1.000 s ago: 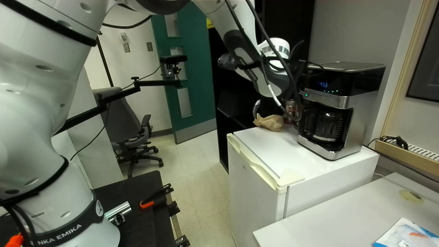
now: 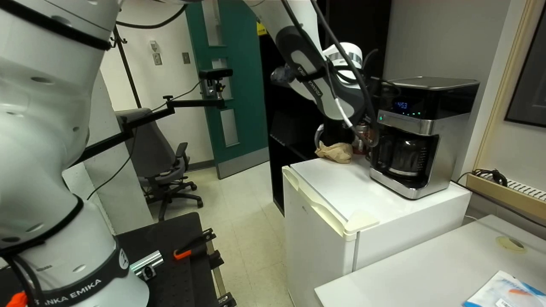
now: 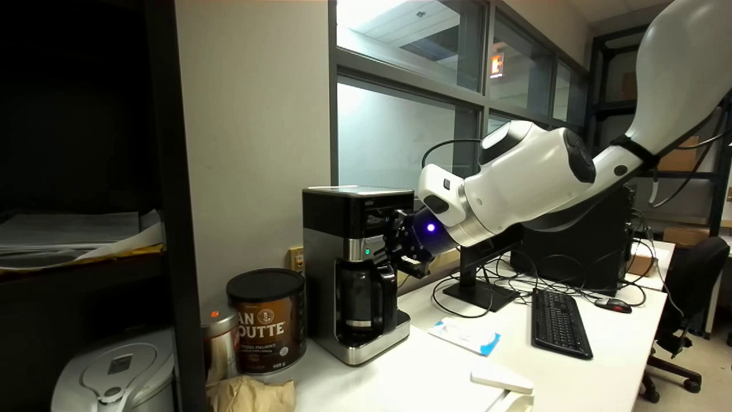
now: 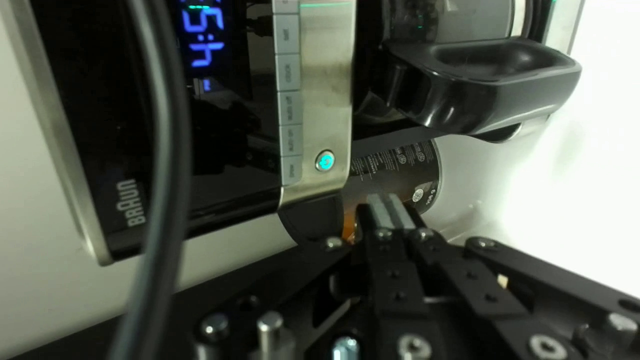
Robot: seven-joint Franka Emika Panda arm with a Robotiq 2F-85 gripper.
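Observation:
A black and steel coffee maker [image 2: 441,105] stands on the white fridge, its blue clock display [image 4: 204,37] lit. In the wrist view its round power button [image 4: 325,161] glows green-blue at the end of a steel strip. The black carafe handle [image 4: 498,84] juts out above and to the right of my fingertips. My gripper is shut, its grey-tipped fingers together with nothing showing between them. It appears below the button in that view, and I cannot tell whether it touches the machine. From the side, the gripper's dark body [image 3: 410,240] is close to the coffee maker's front.
A brown coffee can [image 3: 271,323] stands beside the machine, with a crumpled paper bag [image 2: 335,152] near it. A dark cable [image 4: 160,180] crosses the wrist view. The white fridge top [image 2: 335,184] is clear in front.
The arm has shifted slightly, with its wrist a little higher and farther right near the coffee maker's front. The coffee maker and the items around it have not moved.

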